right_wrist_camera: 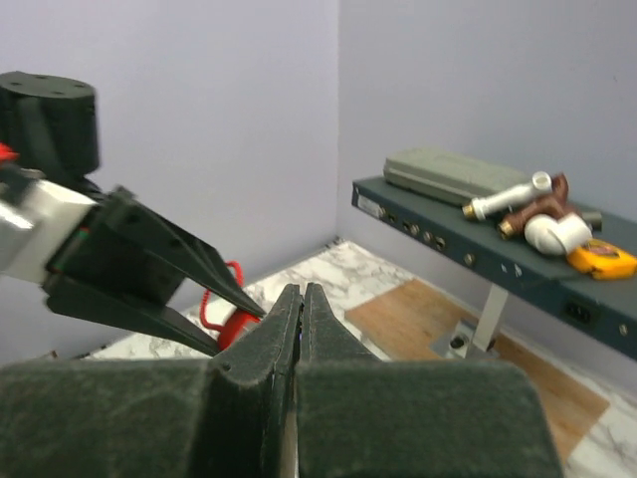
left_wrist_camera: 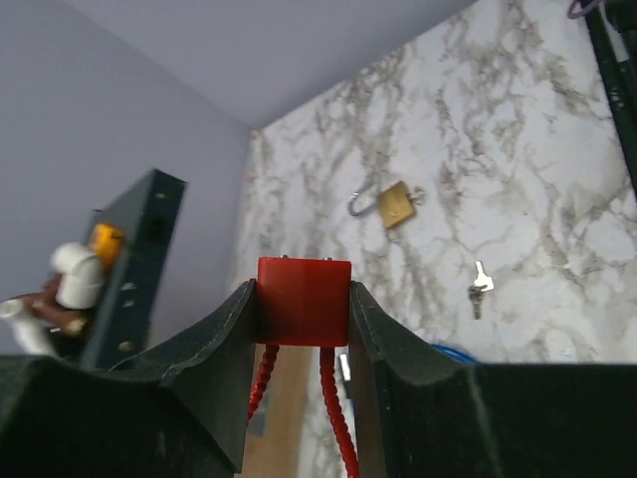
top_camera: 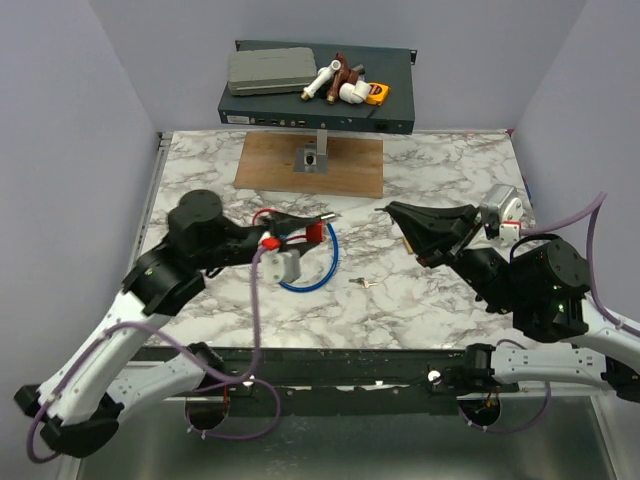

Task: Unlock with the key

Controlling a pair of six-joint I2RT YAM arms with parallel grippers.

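Observation:
My left gripper is shut on a red block (left_wrist_camera: 304, 299) with a red cord, held above the table in the middle. My right gripper is shut with nothing visible between its fingers, raised at the right of centre. A small key (top_camera: 363, 282) lies on the marble, also seen as a key (left_wrist_camera: 481, 284) in the left wrist view. A padlock (left_wrist_camera: 395, 206) with brass body lies further right, largely hidden behind the right gripper in the top view.
A blue cable (top_camera: 334, 250) lies under the left arm. A wooden board (top_camera: 260, 160) with a metal fixture is at the back, below a dark shelf (top_camera: 260, 110) holding pipes and a case.

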